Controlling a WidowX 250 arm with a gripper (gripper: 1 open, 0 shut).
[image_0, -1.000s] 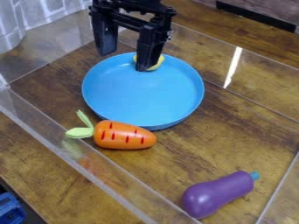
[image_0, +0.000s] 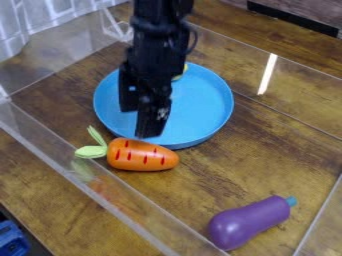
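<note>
My black gripper (image_0: 142, 112) hangs open over the left part of a blue plate (image_0: 201, 105), its fingers pointing down, just above and behind an orange toy carrot (image_0: 144, 155) with green leaves. Nothing shows between the fingers. The carrot lies in front of the plate. A purple toy eggplant (image_0: 249, 222) lies at the front right. Behind my gripper, a small yellow object is mostly hidden at the plate's back.
The wooden table (image_0: 281, 130) has free room to the right of the plate and at the lower left. Clear plastic walls or edges run along the left and right sides.
My gripper has come down and toward the front, from the back of the plate to just behind the carrot. The objects on the table look unmoved.
</note>
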